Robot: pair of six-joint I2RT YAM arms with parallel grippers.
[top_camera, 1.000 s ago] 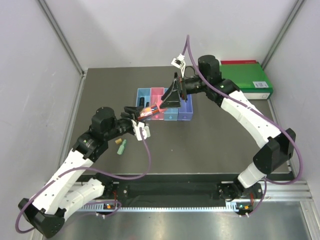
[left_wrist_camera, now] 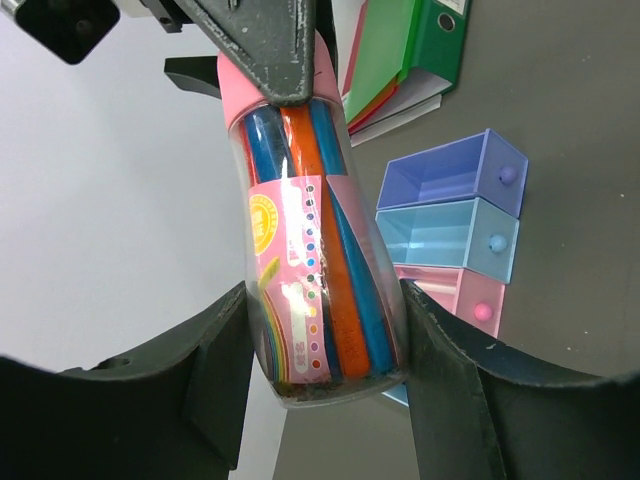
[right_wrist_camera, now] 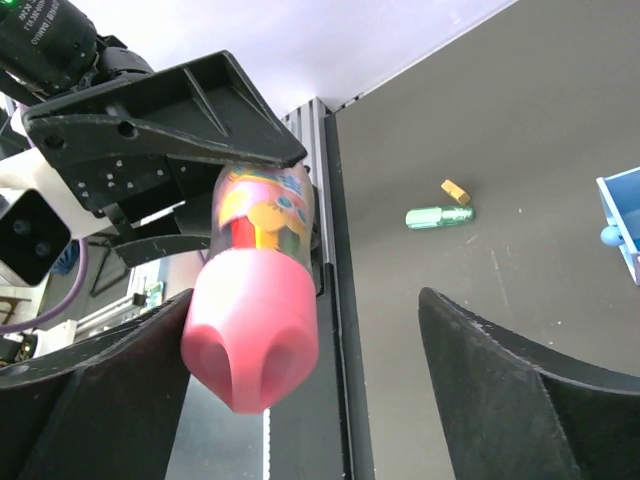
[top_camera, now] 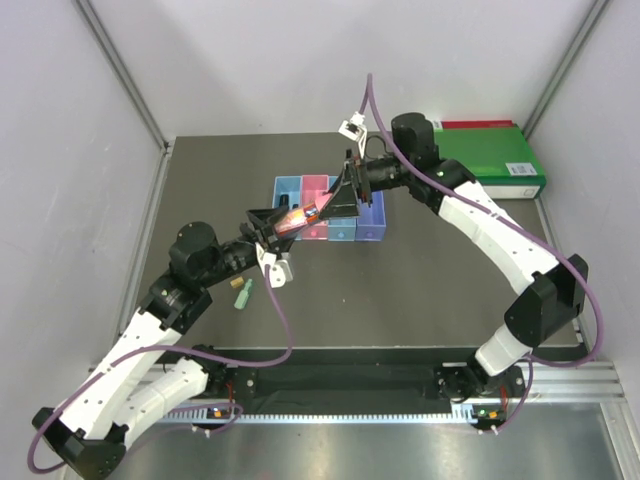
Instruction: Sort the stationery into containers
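Note:
A clear tube [left_wrist_camera: 322,240] of blue and orange sticks, with a pink label, is raised above the table at a tilt. My left gripper [top_camera: 270,223] is shut on its clear end, with a finger on each side in the left wrist view. The pink cap [right_wrist_camera: 250,330] at the other end lies between the fingers of my right gripper [top_camera: 340,197]. That gripper stands part open: in the right wrist view the cap is close to the left finger [right_wrist_camera: 120,385], with a wide gap to the right finger [right_wrist_camera: 510,385].
Behind the tube, pink, blue and purple open boxes [top_camera: 371,226] stand in a row, dark items in the left one. A green bottle-shaped item [top_camera: 243,294] and a small tan block [top_camera: 237,282] lie front left. Green binders [top_camera: 485,155] fill the back right.
My left gripper has risen and turned, and the tube's tilt has changed. The right arm has barely moved.

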